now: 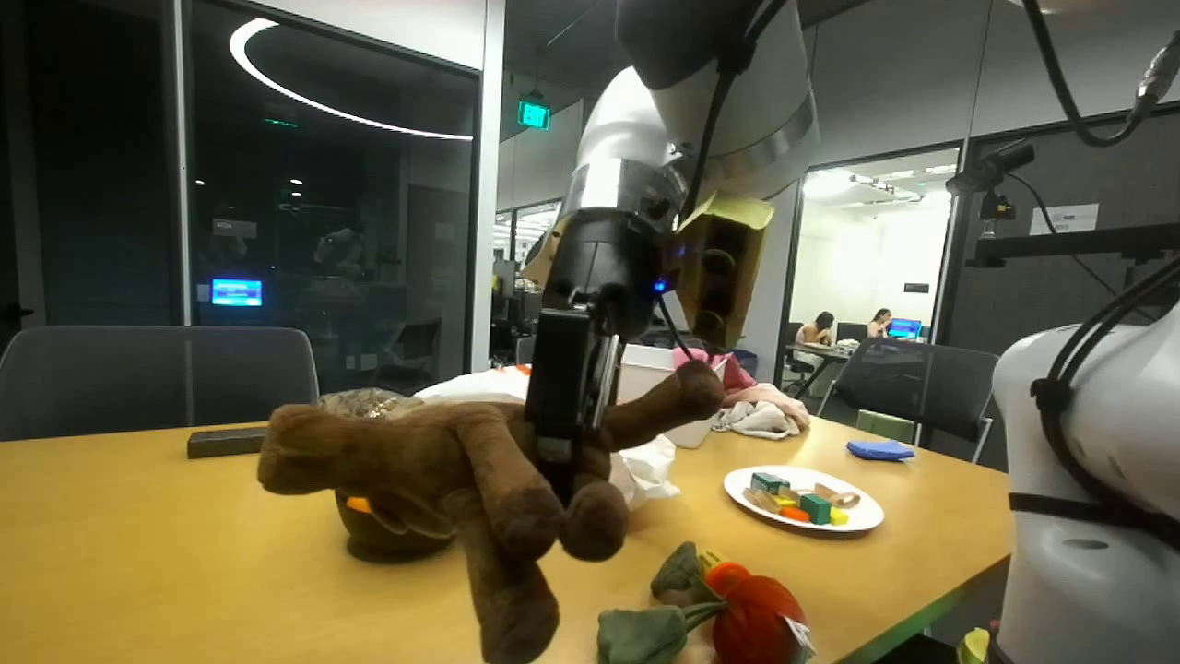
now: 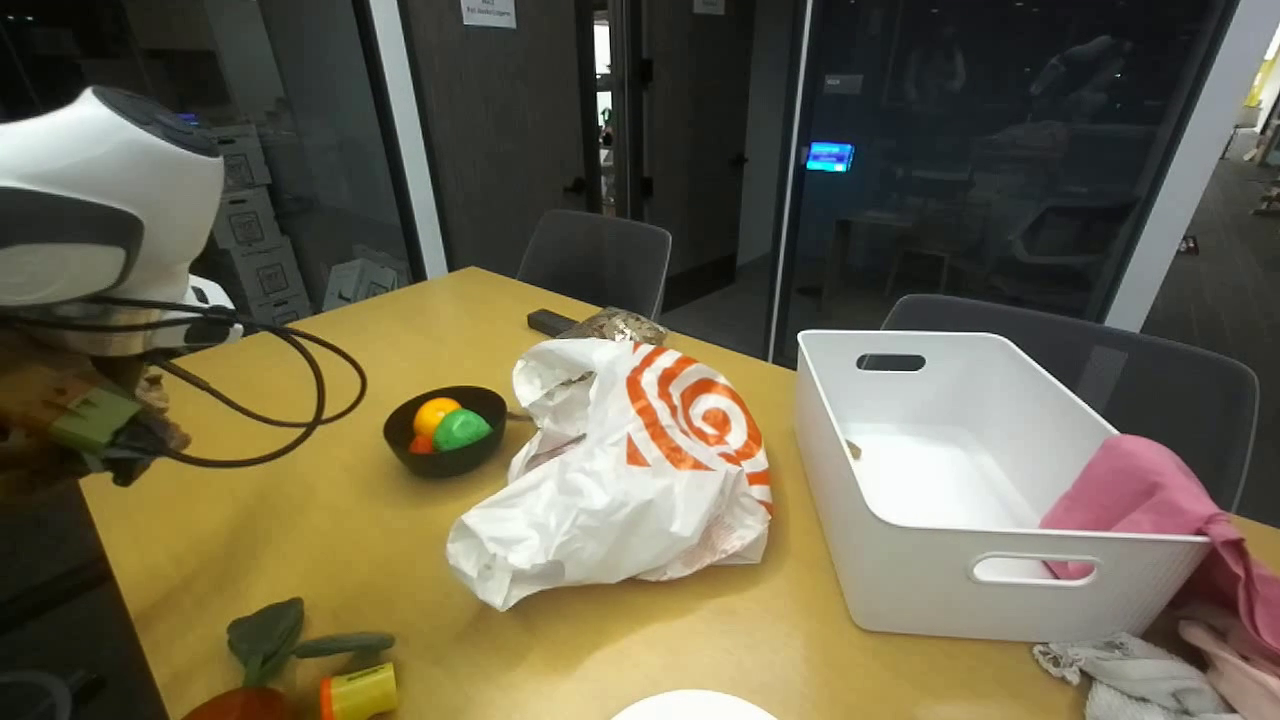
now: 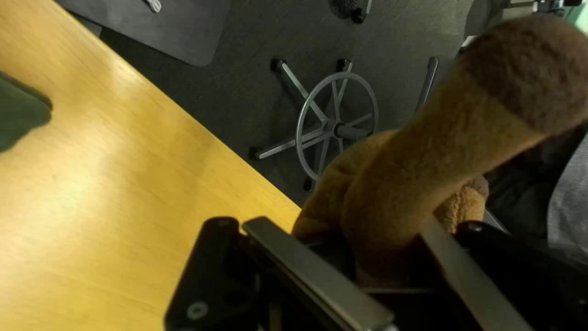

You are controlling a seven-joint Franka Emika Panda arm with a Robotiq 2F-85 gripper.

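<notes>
A brown plush toy with long limbs [image 1: 426, 454] hangs in the air over the near part of the table. My gripper [image 1: 566, 448] points down and is shut on its body, with limbs dangling on both sides. In the wrist view one thick limb of the plush toy [image 3: 424, 149] sticks up between the fingers. In exterior view 2 the arm stands at the left edge, and its gripper cannot be made out there.
The toy partly hides a dark bowl [image 2: 414, 458] of play fruit in exterior view 1. Nearby are a white plastic bag [image 2: 600, 516], a white bin [image 2: 924, 588], a plate of blocks [image 1: 736, 481] and plush vegetables [image 1: 758, 620]. The table's left side holds the bowl and a small dark block.
</notes>
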